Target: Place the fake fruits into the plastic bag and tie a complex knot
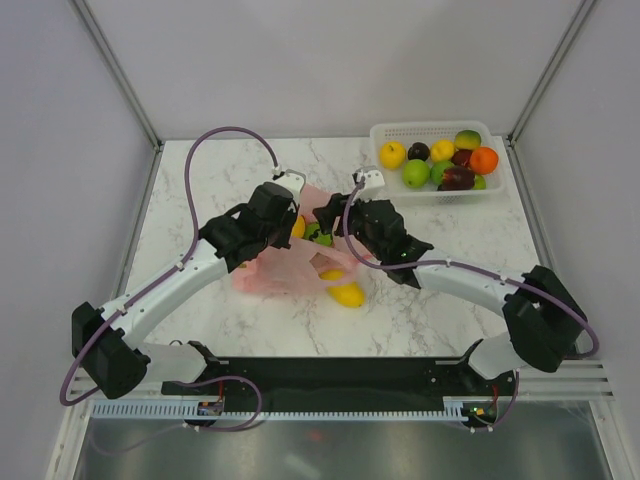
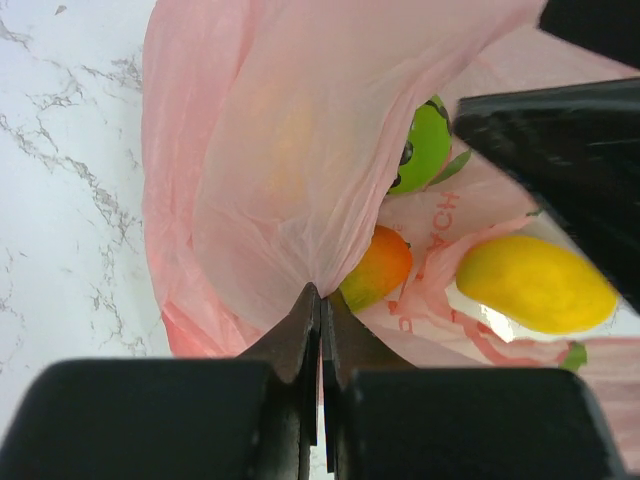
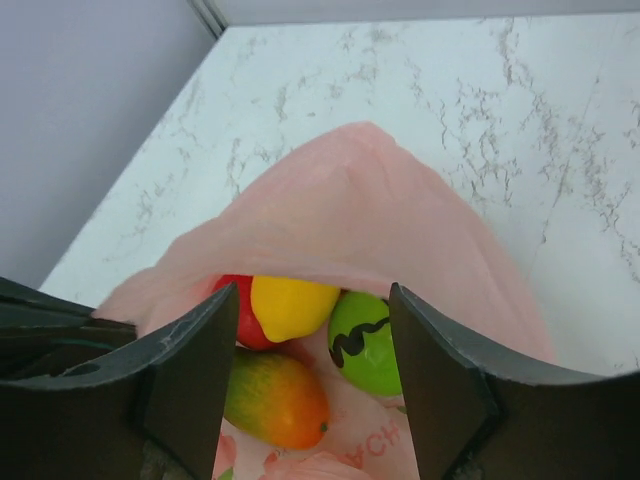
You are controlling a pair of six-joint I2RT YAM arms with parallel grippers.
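Note:
The pink plastic bag (image 2: 260, 170) lies in the middle of the table (image 1: 180, 300), holding a yellow fruit (image 3: 295, 305), a green one (image 3: 362, 345) and an orange one (image 2: 375, 268). My left gripper is shut at the bag's bunched edge, the thin film meeting its fingertips. My right gripper (image 1: 330, 212) hovers over the bag's opening, fingers apart, with no fruit visible in its grasp. A yellow fruit (image 1: 345, 294) lies at the bag's near-right side.
A white basket (image 1: 408, 132) with several fruits stands at the back right. The table's left and right front areas are bare.

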